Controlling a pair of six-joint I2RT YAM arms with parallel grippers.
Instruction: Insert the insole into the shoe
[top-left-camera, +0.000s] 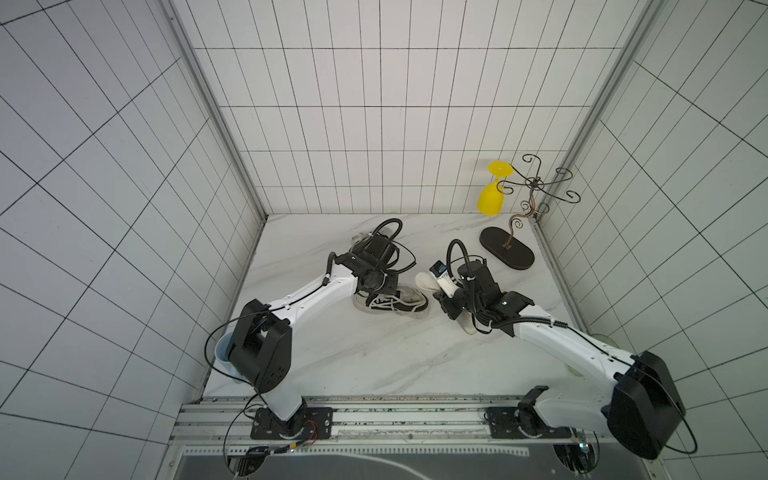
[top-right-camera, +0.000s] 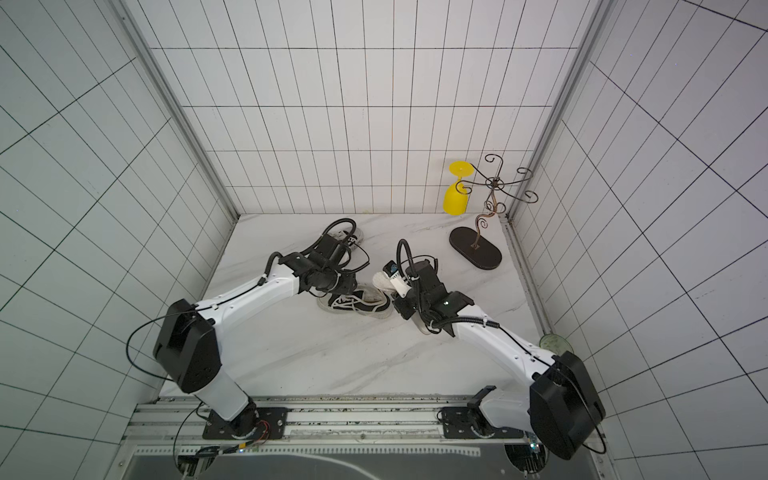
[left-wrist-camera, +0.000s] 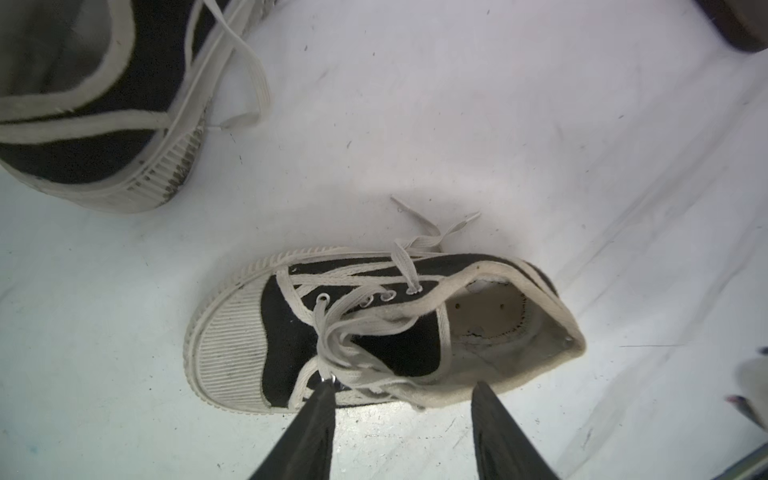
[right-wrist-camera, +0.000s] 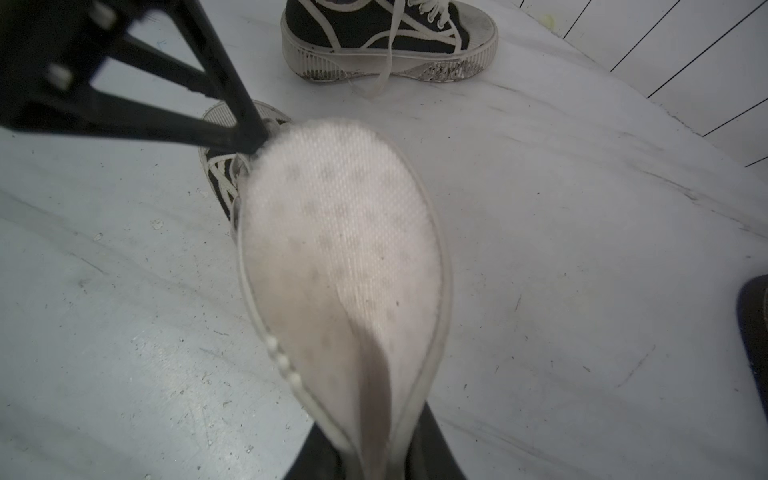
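The black-and-white shoe (left-wrist-camera: 352, 320) lies flat on the table, its toe to the left and its opening (left-wrist-camera: 496, 320) facing up, with loose laces over the tongue. My left gripper is open above the shoe's near side, nothing between its fingers. Off to the right of the shoe, the white insole (right-wrist-camera: 344, 240) is held narrow-way by my right gripper, which is shut on it. One rounded end of the insole points out past the fingers, lifted off the table. In the right wrist view the insole partly covers the shoe.
A second shoe (right-wrist-camera: 392, 36) stands farther back. At the back right are a dark oval stand base (top-left-camera: 506, 248) and a yellow goblet (top-left-camera: 490, 198) hanging from its curled metal arms. Bare table lies in front of the shoe.
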